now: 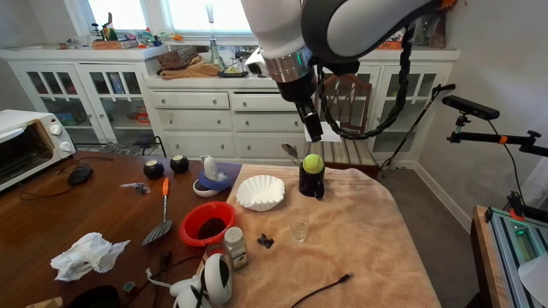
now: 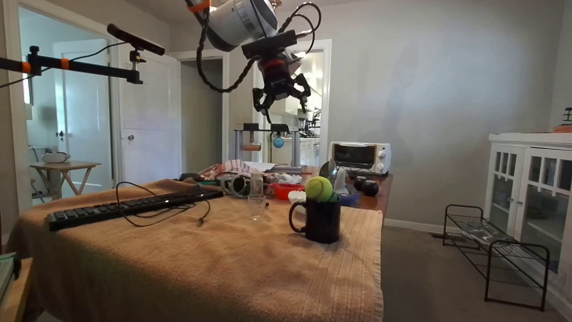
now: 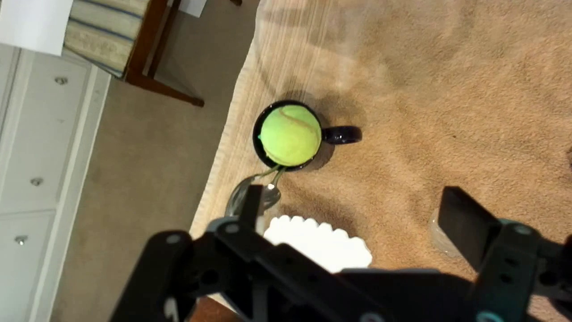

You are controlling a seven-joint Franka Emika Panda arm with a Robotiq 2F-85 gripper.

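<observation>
High above the towel-covered table, my gripper [image 2: 288, 113] stands open with nothing between its fingers. In the wrist view its two fingers are spread wide, and the left finger [image 3: 250, 206] overlaps the view of the spoons [image 3: 272, 194]. A black mug [image 2: 324, 222] stands upright near the towel's edge, its handle turned toward the towel's middle. On its mouth rests a yellow-green tennis ball [image 3: 291, 135], with the spoons leaning out beside it. Close by lies a white fluted bowl [image 1: 260, 192], partly hidden behind the gripper in the wrist view. A small clear glass [image 1: 299, 229] stands on the towel.
A red bowl [image 1: 207, 223], a shaker jar [image 1: 236, 247] and a white headset [image 1: 218, 278] crowd the towel's left border. A keyboard [image 2: 134, 208] with a loose cable lies across the towel. Bare towel [image 2: 241, 263] surrounds the mug's handle side.
</observation>
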